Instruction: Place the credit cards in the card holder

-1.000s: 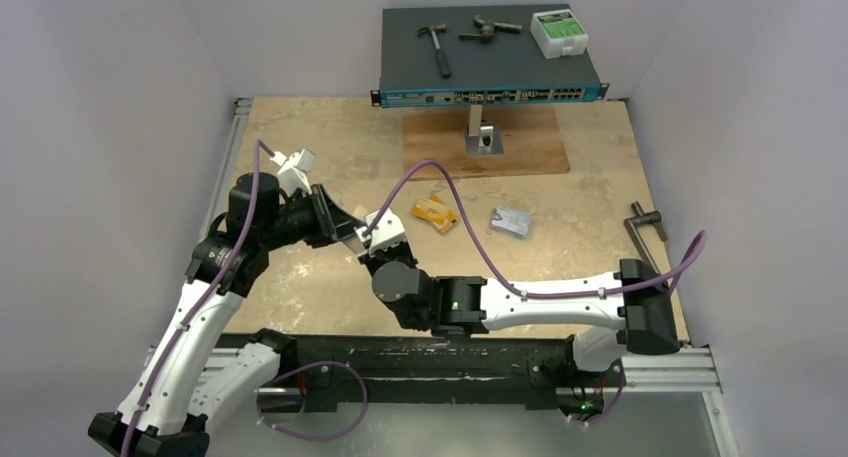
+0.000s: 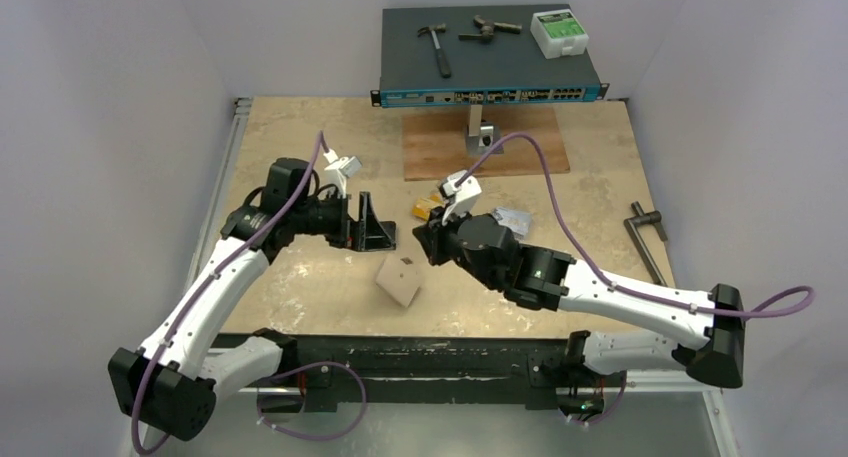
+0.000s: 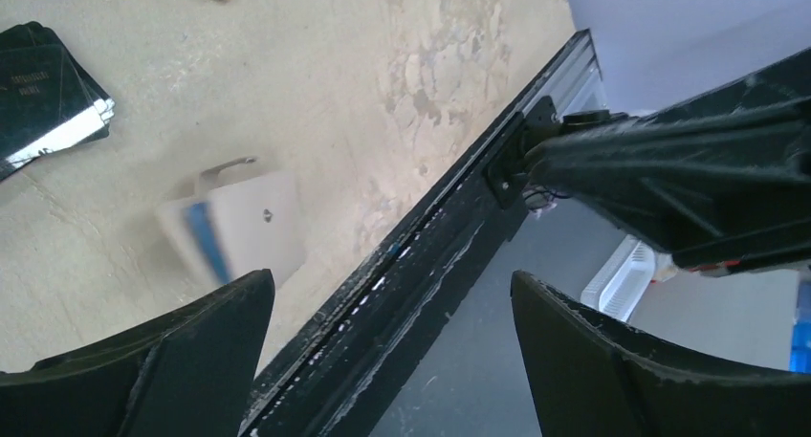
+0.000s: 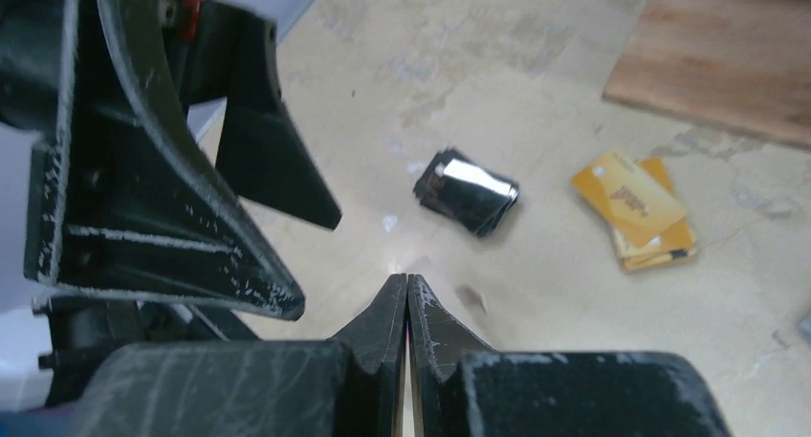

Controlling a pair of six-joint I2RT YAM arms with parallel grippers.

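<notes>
The pale card holder [image 2: 398, 282] is below the grippers in the top view, no longer touched by either. In the left wrist view the holder [image 3: 258, 222] looks blurred, with a blue strip along one side; whether it rests flat cannot be told. My left gripper [image 2: 380, 221] stands open above and beyond it, nothing between its fingers. To its right, my right gripper [image 2: 424, 245] is shut, its fingertips [image 4: 387, 313] meeting with nothing visible between. Black cards [image 4: 469, 190] lie in a pile, yellow cards [image 4: 636, 207] in another, silvery-grey cards [image 2: 515, 220] further right.
A wooden board [image 2: 428, 147] with a metal stand sits at the back, under a dark rack unit [image 2: 400, 52]. A dark metal tool [image 2: 645, 239] lies at the right edge. Open table lies between the silvery cards and that tool.
The left gripper has opened and moved right, letting go of the holder, which now shows lower. The right gripper has drawn away rightward from the holder.
</notes>
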